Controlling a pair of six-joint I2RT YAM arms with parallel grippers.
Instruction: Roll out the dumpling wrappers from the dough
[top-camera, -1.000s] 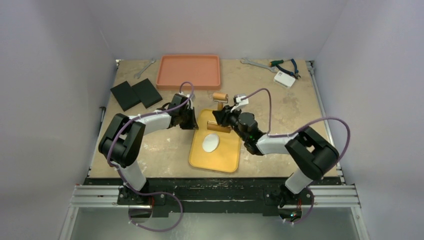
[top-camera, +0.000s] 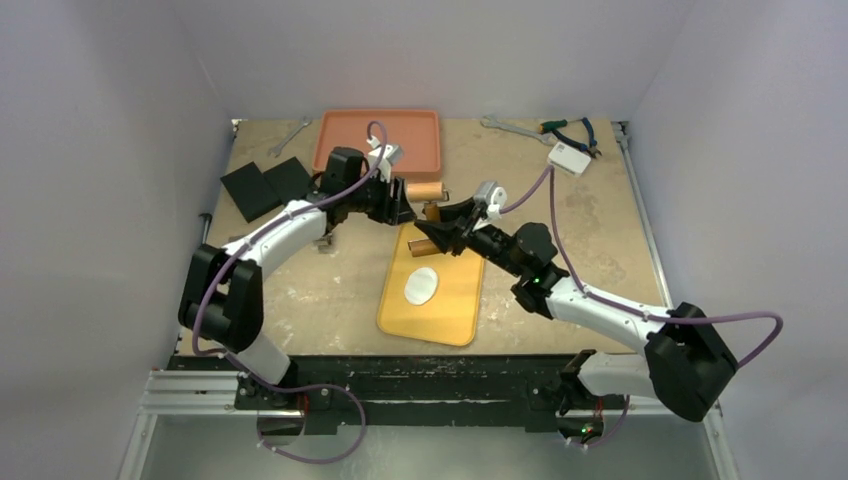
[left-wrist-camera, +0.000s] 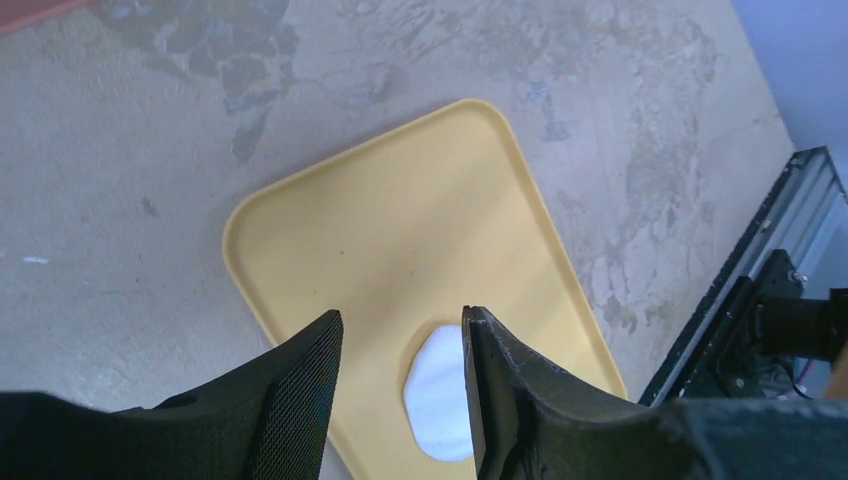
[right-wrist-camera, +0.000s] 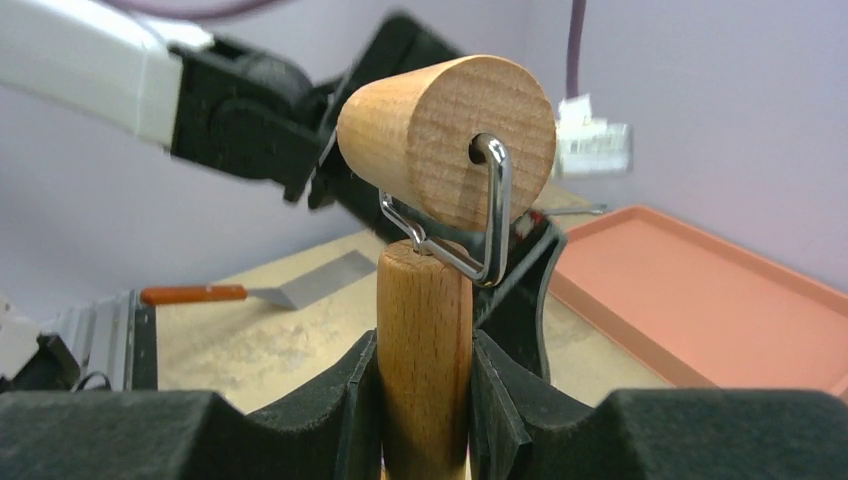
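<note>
A flat white round of dough (top-camera: 421, 286) lies on the yellow tray (top-camera: 432, 320); the left wrist view shows it too (left-wrist-camera: 438, 395). My right gripper is shut on the upright wooden handle of a roller (right-wrist-camera: 425, 350), whose cylinder (right-wrist-camera: 445, 130) and metal frame are at the top. From above, a second wooden cylinder (top-camera: 424, 248) shows below that hand. My left gripper is raised over the tray, its fingers parted with nothing between them, just left of the roller in the top view.
A pink tray (top-camera: 376, 130) lies at the back, dark plates (top-camera: 250, 191) at the left, wrenches (top-camera: 510, 128), pliers (top-camera: 580, 140) and a white block (top-camera: 568, 158) at the back. A scraper (right-wrist-camera: 195, 295) shows in the right wrist view. The table's right side is fairly clear.
My left arm has risen and moved toward the back. My right gripper, holding the roller, has shifted slightly, its arm swinging outward to the front right.
</note>
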